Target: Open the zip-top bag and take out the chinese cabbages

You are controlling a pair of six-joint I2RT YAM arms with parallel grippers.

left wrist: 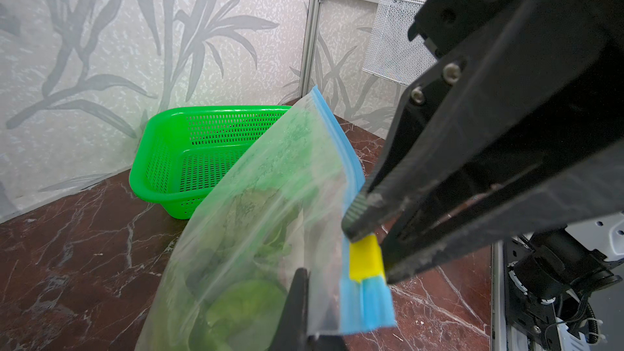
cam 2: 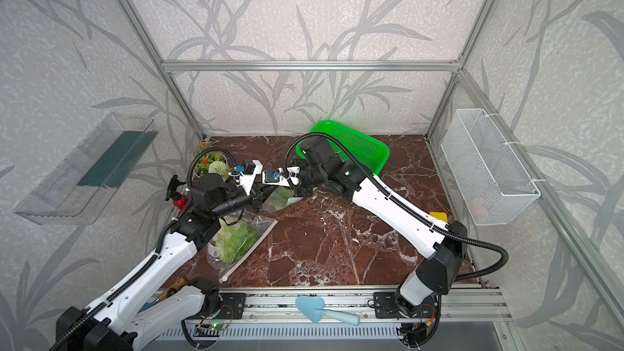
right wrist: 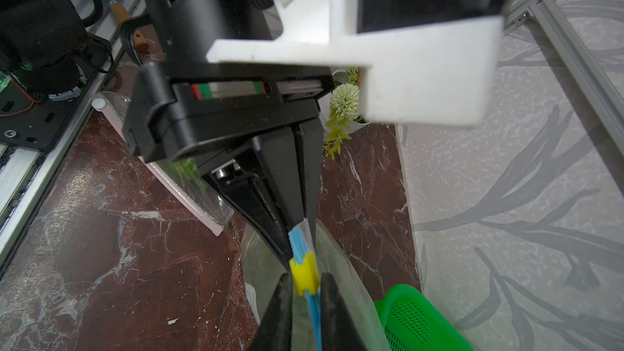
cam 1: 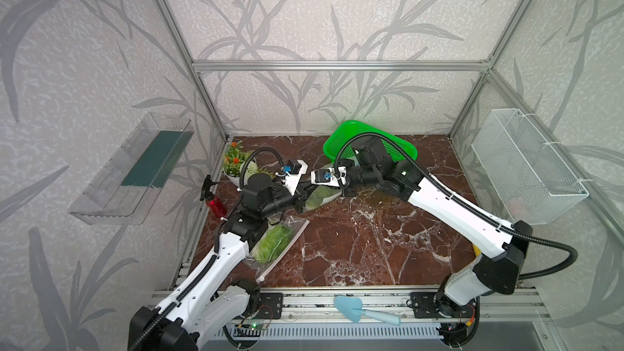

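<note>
A clear bag [left wrist: 247, 221] with a blue zip strip stands tilted up, green cabbage [left wrist: 243, 305] showing cloudily through its side. My left gripper is shut on the end of the strip, at the bag's top corner. A yellow slider [left wrist: 366, 257] sits on the strip close to that end. My right gripper reaches in from the opposite side, its fingers part open on either side of the slider, with small gaps visible in the right wrist view. From above, both arms largely cover the bag [cam 2: 280, 199].
Behind the bag stands a green basket [left wrist: 162, 156]. Another bag [cam 2: 237, 240] of leafy greens lies at the front left, beneath the left arm. A flower pot [cam 1: 235, 167] and red bottle [cam 1: 215, 205] occupy the left edge. The front-centre table [cam 1: 364, 240] is clear.
</note>
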